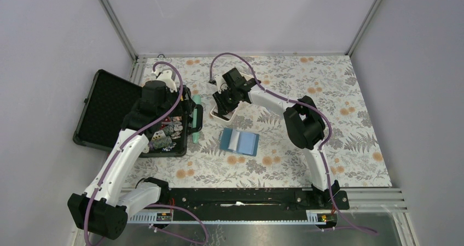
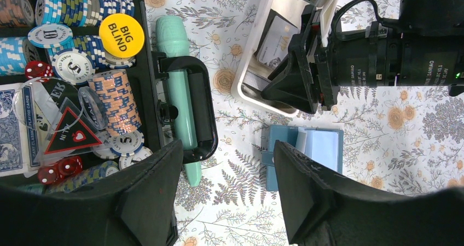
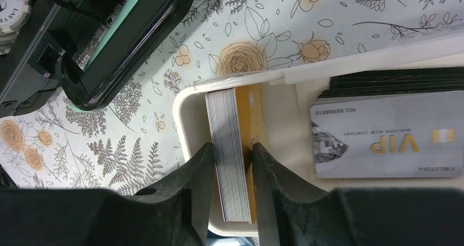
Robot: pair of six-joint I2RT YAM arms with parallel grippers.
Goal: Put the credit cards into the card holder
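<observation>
A stack of credit cards [image 3: 225,154] stands on edge at one end of a white tray [image 3: 187,127]; a yellow card forms its one side. My right gripper reaches down over the stack and is shut on it, one finger on each face. In the same tray lies a silver VIP card [image 3: 386,134], with several black cards [image 3: 402,81] beside it. The blue card holder [image 1: 239,141] rests on the table, closer to the front than the tray. My left gripper is open over the table, nothing between its fingers.
An open black case [image 1: 180,151] of poker chips stands on the left, its handle [image 2: 210,112] jutting toward the tray. A green tube [image 2: 180,95] runs beneath that handle. Table space to the right is clear. My right arm [image 2: 383,57] crosses over the tray.
</observation>
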